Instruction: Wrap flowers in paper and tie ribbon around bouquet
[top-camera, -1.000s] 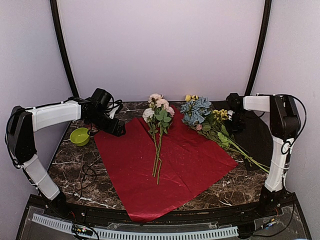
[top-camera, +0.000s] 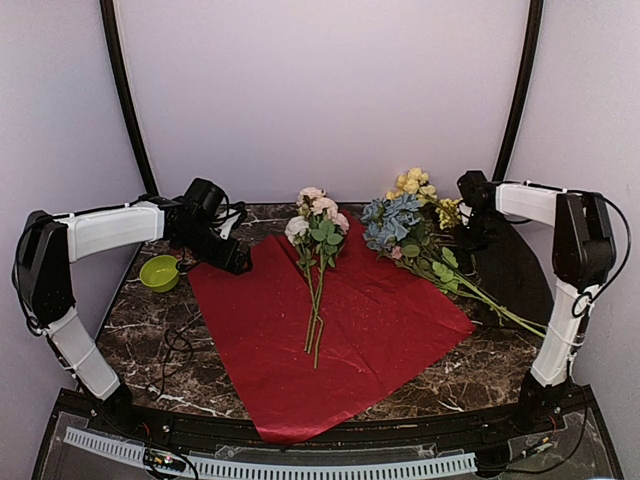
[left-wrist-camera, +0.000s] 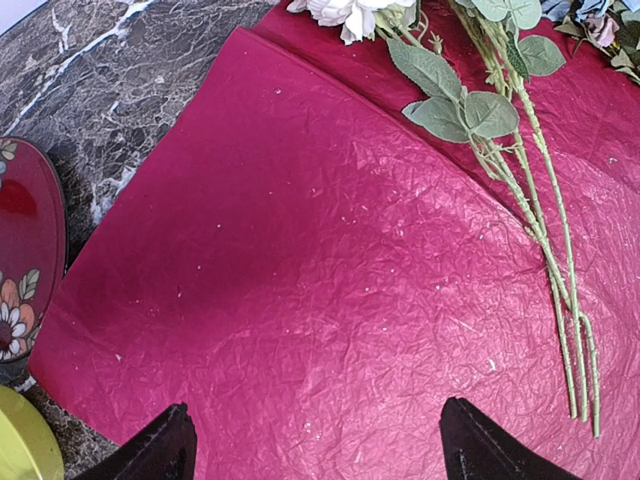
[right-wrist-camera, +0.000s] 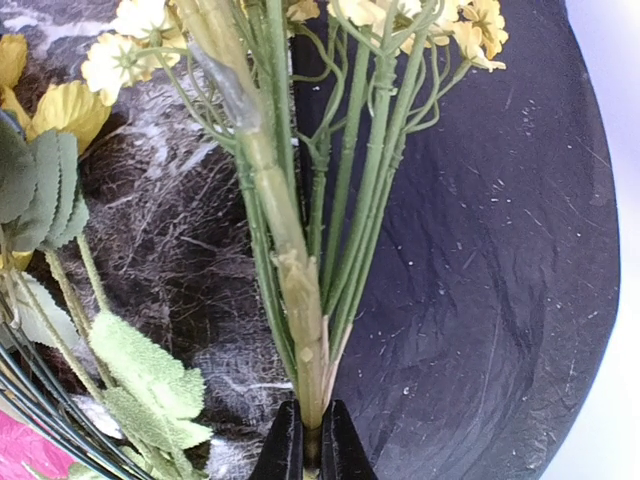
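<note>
Red wrapping paper (top-camera: 260, 350) lies on the marble table, with pink and white roses (top-camera: 320, 215) on their long stems at its middle. Blue hydrangeas (top-camera: 390, 220) and further stems lie at its right. My right gripper is shut on a bundle of green stems (right-wrist-camera: 305, 280) topped with small yellow flowers (right-wrist-camera: 130, 55), over the dark area at the back right. My left gripper hangs above the paper's left part, fingers apart with nothing between them.
A green bowl (top-camera: 160, 272) sits at the left, with a cable below it. The dark mat (top-camera: 510, 290) covers the table's right. The front of the paper is clear.
My right gripper has risen and shifted slightly right with the stems, and more yellow flowers show at the back. The left arm is nearly still.
</note>
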